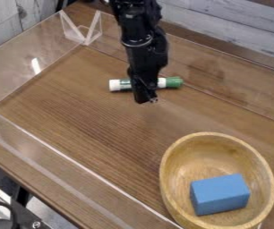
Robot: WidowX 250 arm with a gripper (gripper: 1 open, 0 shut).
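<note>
My gripper (144,95) is shut at the back middle of the wooden table, pointing down in front of a green and white tube-like object (169,82). The black arm partly hides that object, and nothing clearly shows between the fingers. Whether the gripper touches the object I cannot tell.
A yellow bowl (179,156) holding a blue block (219,193) stands at the front right. The wooden table (80,134) is bare at the left and middle. Clear plastic edges run along the left side, and a black cable lies at the front left corner.
</note>
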